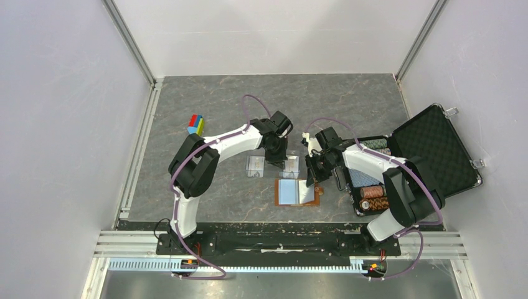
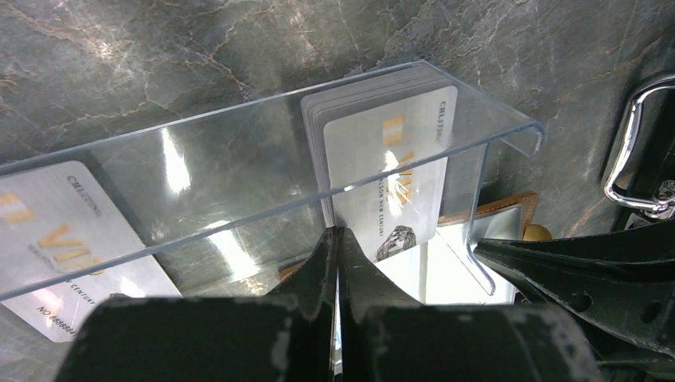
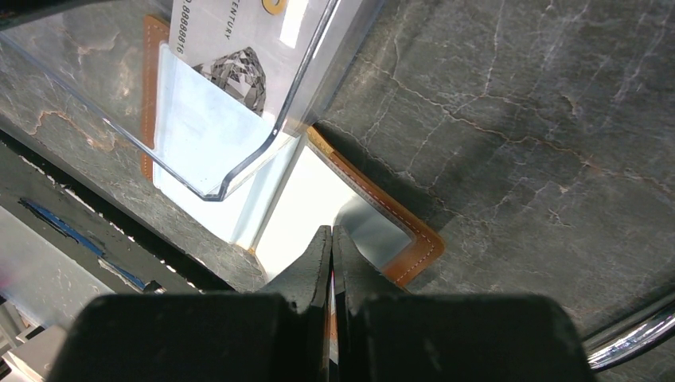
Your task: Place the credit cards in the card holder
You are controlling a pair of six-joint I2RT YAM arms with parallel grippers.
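A clear card stand [image 2: 239, 171] holds white cards at both ends. A neat stack of cards [image 2: 390, 143] sits at its right end, and a single visible card [image 2: 79, 247] lies at its left end. My left gripper is shut, nothing seen between its fingers, its tips against or just over the lower left edge of the stack. Below the stand, the brown card holder [image 1: 297, 192] lies open with clear and white sleeves. My right gripper is shut, tips at the right-hand white sleeve [image 3: 306, 203]; no card shows between them.
An open black case [image 1: 367, 180] with spools stands at the right, its metal handle [image 2: 633, 147] facing the holder. Coloured blocks [image 1: 195, 124] sit far left. Behind the arms, the table is clear.
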